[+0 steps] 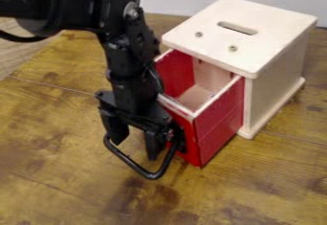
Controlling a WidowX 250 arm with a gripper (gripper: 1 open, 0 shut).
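Note:
A white wooden cabinet (274, 85) has a red drawer (217, 128) pulled out to the left, its pale inside empty. My black gripper (133, 139) is low against the near left end of the drawer front, beside a black handle or cable loop that curves down over the table top. Whether the fingers are open or shut is hard to see.
The wooden table top (57, 171) is clear on the left and in the foreground. The cabinet's top has a slot and two small knobs. A white wall stands behind.

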